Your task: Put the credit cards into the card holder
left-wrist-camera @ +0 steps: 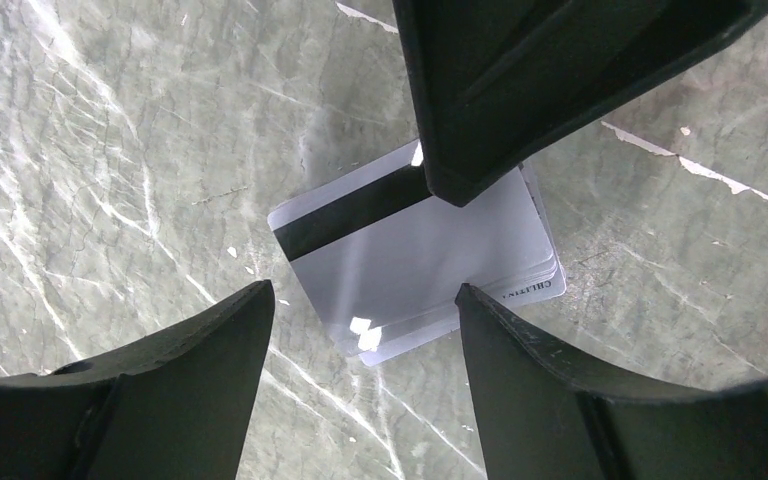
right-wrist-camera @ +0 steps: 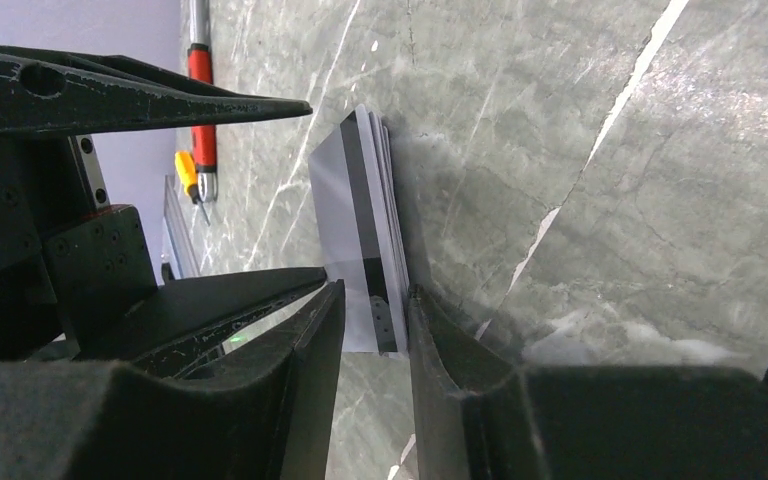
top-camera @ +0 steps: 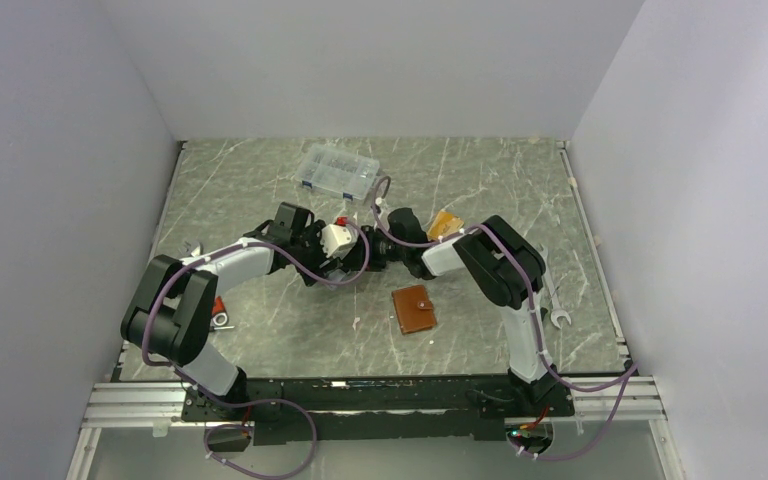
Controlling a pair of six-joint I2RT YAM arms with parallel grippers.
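A stack of grey cards with a black stripe (left-wrist-camera: 390,270) lies slightly fanned on the marble table (top-camera: 480,180), near the centre under both grippers. The brown leather card holder (top-camera: 414,308) lies in front, right of centre. My left gripper is part open, with the cards between and beyond its fingertips. My right gripper is part open at the near end of the cards (right-wrist-camera: 355,200), its fingertips close to or touching the stack; whether it grips them is unclear. A left-gripper finger reaches beside the stack in the right wrist view.
A clear plastic box (top-camera: 340,170) stands behind the grippers. Tools with red handles (right-wrist-camera: 203,130) lie at the left, wrenches (top-camera: 558,310) at the right, and a yellow object (top-camera: 444,224) behind the right arm. The front middle is clear around the holder.
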